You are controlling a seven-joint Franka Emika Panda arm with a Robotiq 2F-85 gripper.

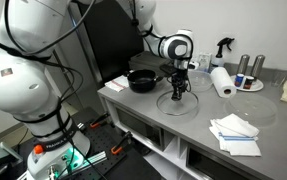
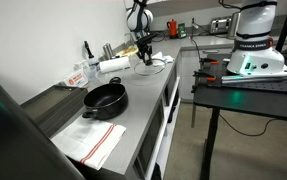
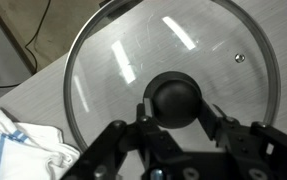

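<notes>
A round clear glass lid (image 3: 98, 55) with a metal rim and a black knob (image 3: 173, 95) fills most of the wrist view. My gripper is shut on that knob, one fingertip on either side of it. In exterior view 1 the lid (image 1: 166, 108) is below my gripper (image 1: 177, 94), over the middle of the grey counter. Whether its rim touches the counter is hard to tell. A black pot (image 1: 141, 80), open at the top, stands to the left of the lid.
White towels with blue stripes (image 1: 235, 135) lie at the right, and a pale cloth (image 2: 96, 143) is beside the pot. A paper towel roll (image 1: 222, 81), clear round items (image 1: 251, 108) and several canisters (image 1: 257, 66) occupy the back and right. The counter's front edge (image 1: 148, 115) is close to the lid.
</notes>
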